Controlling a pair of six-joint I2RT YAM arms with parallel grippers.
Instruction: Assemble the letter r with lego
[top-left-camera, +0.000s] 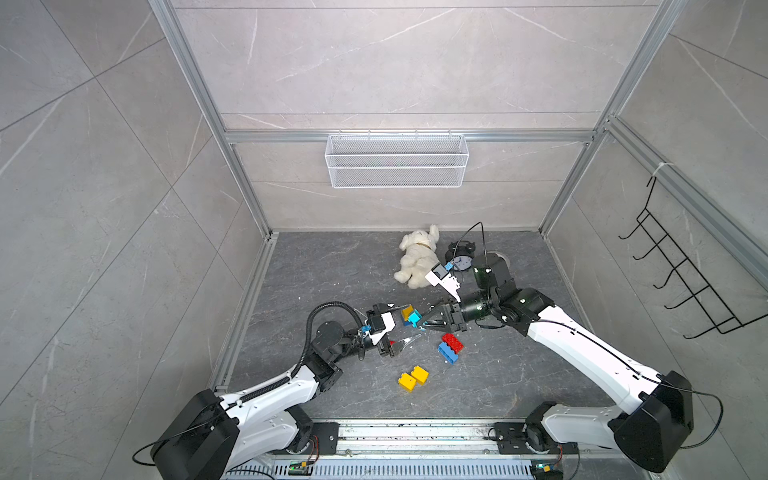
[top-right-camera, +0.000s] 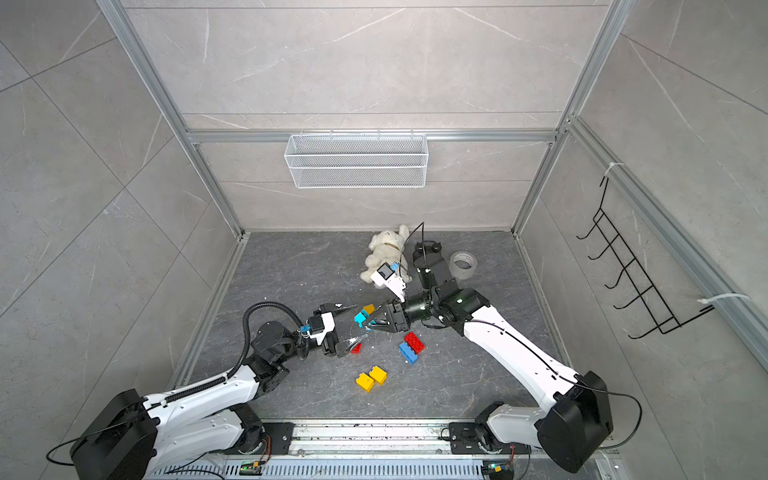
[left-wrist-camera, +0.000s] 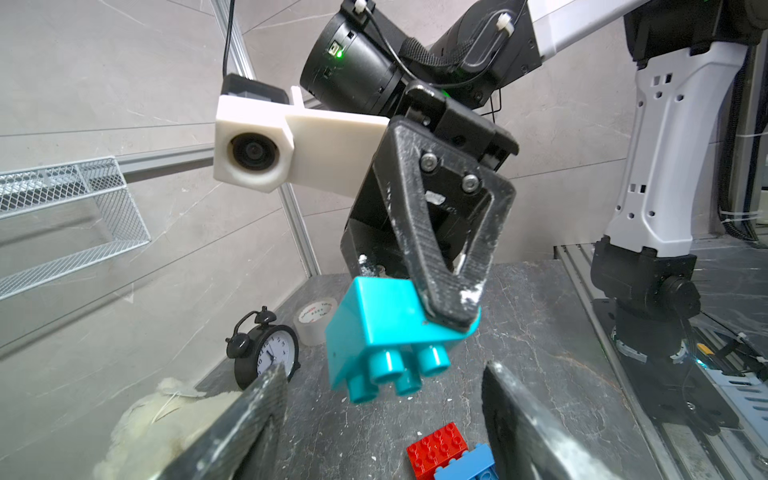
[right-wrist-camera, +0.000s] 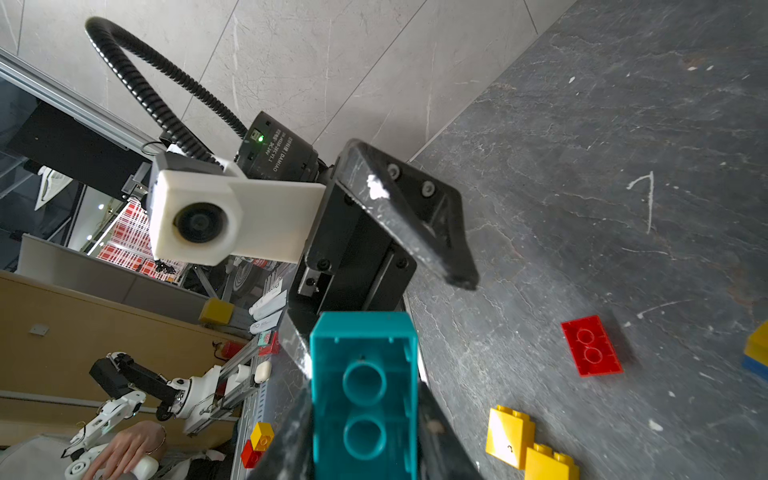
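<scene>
My right gripper (top-right-camera: 366, 320) is shut on a turquoise brick (left-wrist-camera: 384, 320), lifted above the floor and tilted, its studs pointing down in the left wrist view. The right wrist view shows the hollow underside of that turquoise brick (right-wrist-camera: 365, 392). Facing it from the left, my left gripper stands open, its fingers (left-wrist-camera: 520, 424) apart, with the brick beyond and between them but untouched. On the floor lie a red brick (right-wrist-camera: 592, 345), two yellow bricks (top-left-camera: 413, 378), a red brick (left-wrist-camera: 437, 450) beside a blue brick (left-wrist-camera: 470, 464), and a yellow brick (top-left-camera: 407, 312) on a blue one.
A plush toy (top-left-camera: 417, 257), a black alarm clock (left-wrist-camera: 272, 345) and a roll of tape (top-right-camera: 462, 264) stand at the back. The two arms meet closely mid-floor. Bare floor (top-left-camera: 304, 264) lies to the left and back left.
</scene>
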